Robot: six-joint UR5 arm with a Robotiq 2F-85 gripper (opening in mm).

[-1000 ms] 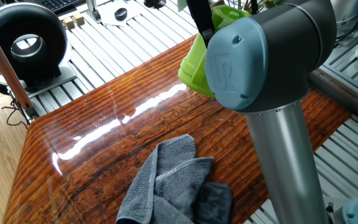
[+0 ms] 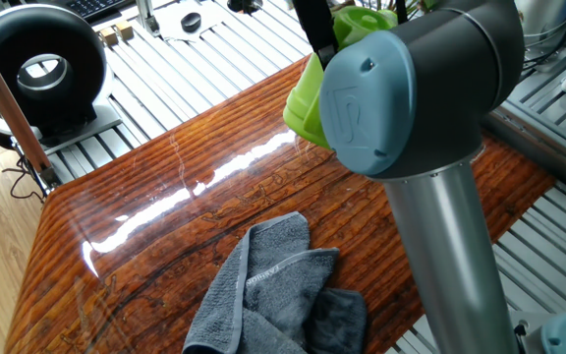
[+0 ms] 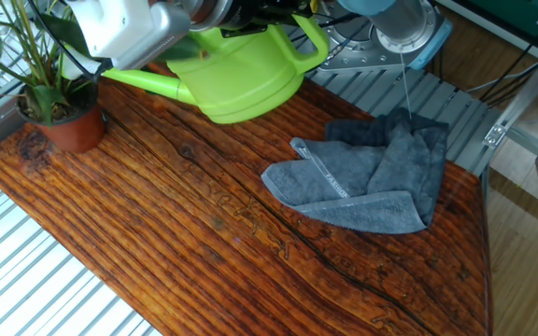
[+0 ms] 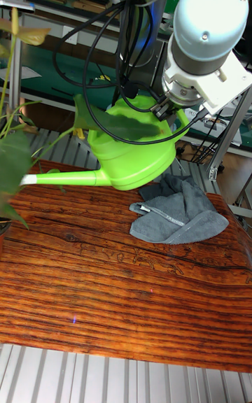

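A bright green watering can [image 3: 246,79] hangs from my gripper [image 4: 165,108], which looks shut on its upper handle part; the fingertips are small and partly covered by cables. The can seems to be raised over the back of the wooden table [image 3: 185,252]. Its long spout [image 4: 71,178] points left, the pale tip close to the leaves of a potted plant [image 3: 75,129]. In exterior view 1 my arm hides most of the can [image 2: 308,103] and all of the gripper.
A crumpled grey towel [image 3: 372,182] lies on the table beside the can, near the robot's base [image 3: 362,51]. Loose black cables [image 4: 89,86] loop around the arm. The table's front half is bare. A black ring-shaped device [image 2: 42,74] stands off the table.
In exterior view 1 the arm has shifted slightly left over the last second, and the can's visible edge has risen a little with it. The towel has stayed put.
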